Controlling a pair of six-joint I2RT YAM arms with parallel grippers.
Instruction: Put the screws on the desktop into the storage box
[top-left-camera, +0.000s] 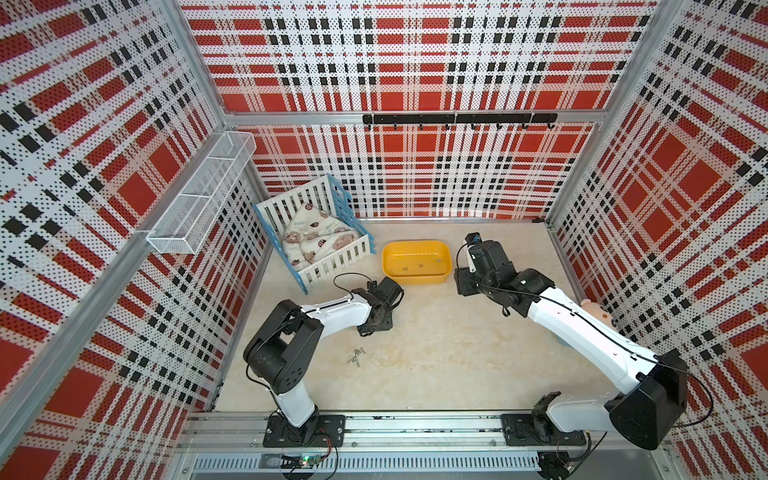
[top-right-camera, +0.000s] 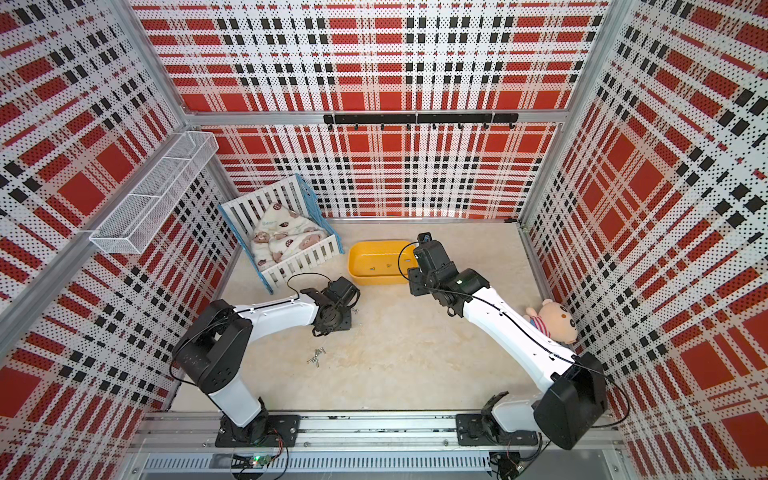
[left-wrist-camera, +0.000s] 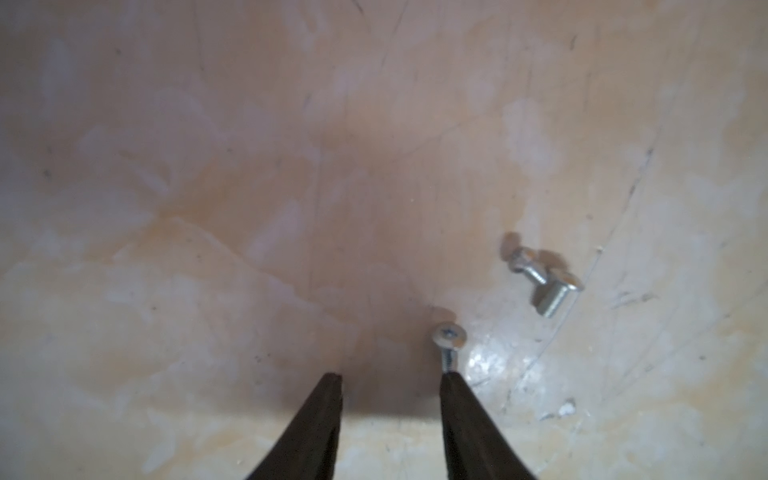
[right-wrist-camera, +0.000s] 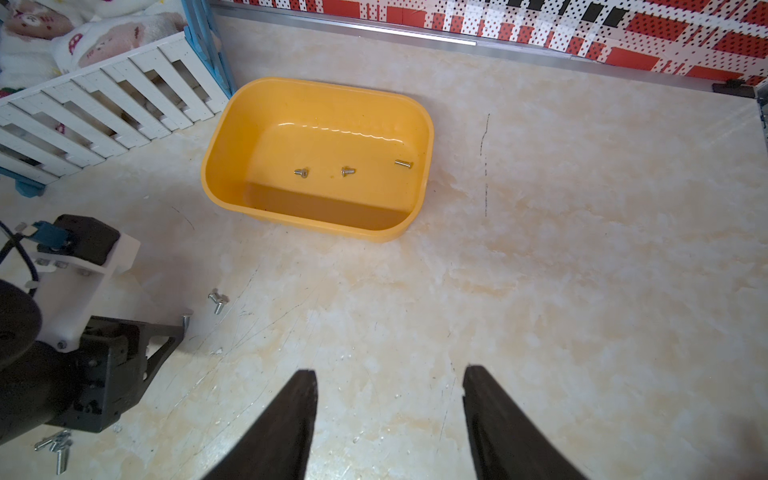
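In the left wrist view my left gripper is open, low over the tabletop, with a screw (left-wrist-camera: 449, 337) beside its right finger and two more screws (left-wrist-camera: 557, 289) to the upper right. The right wrist view shows a group of screws (right-wrist-camera: 57, 444) at the lower left and the yellow storage box (right-wrist-camera: 320, 136) with several screws inside. My right gripper is open above bare tabletop, right of the left gripper and in front of the box.
A white and blue toy crib (top-left-camera: 312, 240) with bedding stands left of the box. A plush toy (top-right-camera: 556, 321) lies at the right edge. The middle and back right of the tabletop (right-wrist-camera: 592, 240) are clear.
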